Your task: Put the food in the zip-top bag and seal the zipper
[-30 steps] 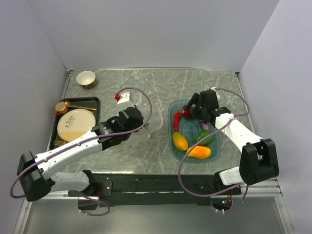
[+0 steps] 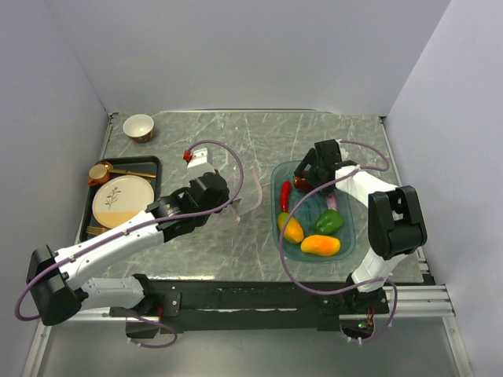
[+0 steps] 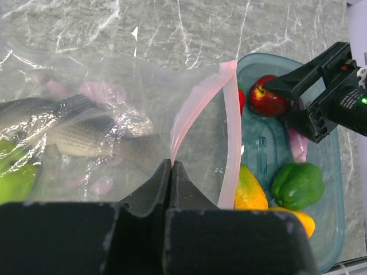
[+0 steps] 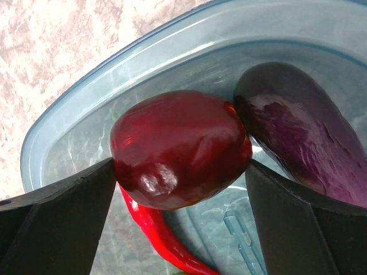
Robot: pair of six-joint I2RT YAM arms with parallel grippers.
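Note:
The clear bag (image 3: 86,132), pink zipper at its mouth, holds a fish and something green. My left gripper is shut at its mouth edge. My right gripper stands open around a red round fruit (image 4: 180,143) in the blue tub (image 2: 314,251). Beside the fruit lie a purple eggplant (image 4: 298,132) and a red chili (image 4: 166,240). A green pepper (image 3: 297,184) and yellow mangoes (image 2: 321,243) lie nearer the front.
A black tray (image 2: 149,166) with plate, cup and cutlery stands at the far left, a white bowl (image 2: 138,126) behind it. The back middle of the counter is clear.
My right arm has shifted, its elbow moving left and its gripper settling over the red fruit. The left arm and bag are unchanged.

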